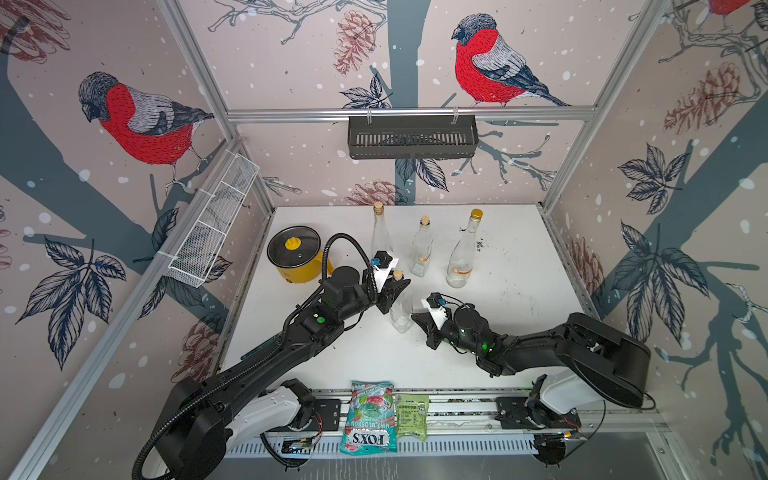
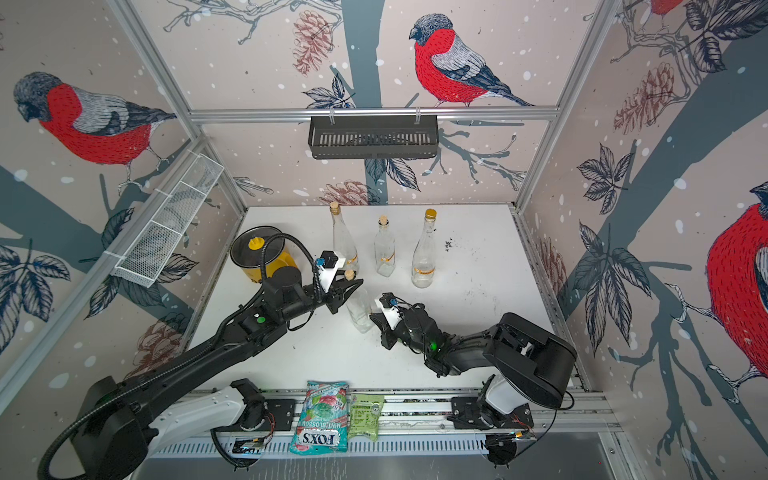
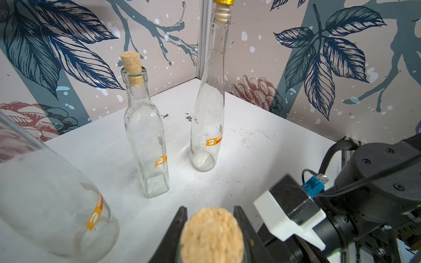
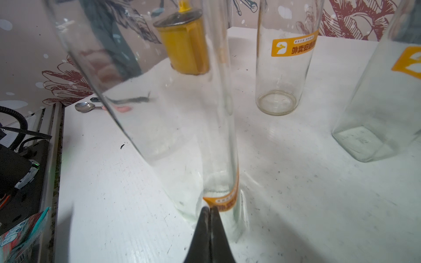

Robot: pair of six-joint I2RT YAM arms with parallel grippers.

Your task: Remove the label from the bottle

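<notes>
My left gripper is shut on the neck of a corked clear bottle; its cork shows between the fingers in the left wrist view. In the right wrist view this bottle stands close before my right gripper, whose fingers are shut with nothing visible between them, low beside the bottle. An orange label shows low on the bottle, just beyond the fingertips; whether they touch it I cannot tell.
Three more labelled bottles stand along the back. A yellow pot is at the back left, and snack bags lie at the front edge. The table's right side is mostly clear.
</notes>
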